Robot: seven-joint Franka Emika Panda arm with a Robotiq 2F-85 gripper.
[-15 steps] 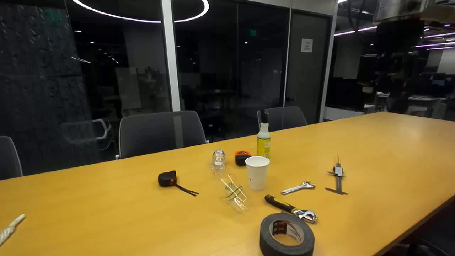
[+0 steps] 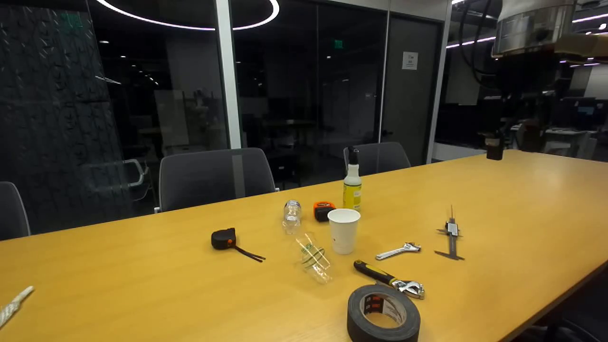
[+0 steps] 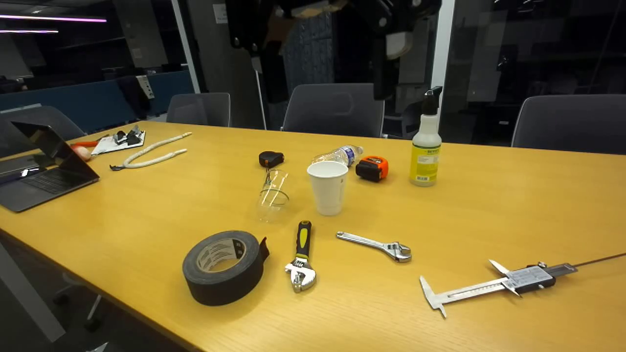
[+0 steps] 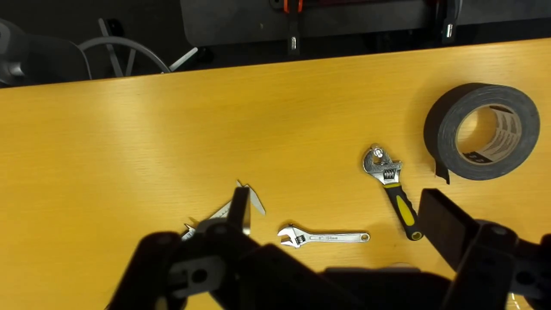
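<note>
High over the table, my gripper (image 3: 329,97) is open, its two dark fingers wide apart with nothing between them. Below it in exterior view 2 are a white paper cup (image 3: 328,188), an adjustable wrench with a black and yellow handle (image 3: 302,255) and a smaller silver wrench (image 3: 375,243). A roll of black tape (image 3: 226,275) lies at the near left, and a digital caliper (image 3: 499,285) at the near right. From the wrist, the silver wrench (image 4: 323,237) shows between the fingers, while one finger partly covers the caliper (image 4: 219,214).
Behind the cup stand a spray bottle (image 3: 425,155), an orange tape measure (image 3: 372,169) and a lying plastic bottle (image 3: 341,155). A clear cup (image 3: 274,193) lies left of the white cup, near a black tape measure (image 3: 271,158). A laptop (image 3: 50,173) occupies the far left.
In exterior view 1 the arm has come lower, and a fingertip now shows above the table's far end. The objects on the table have not moved.
</note>
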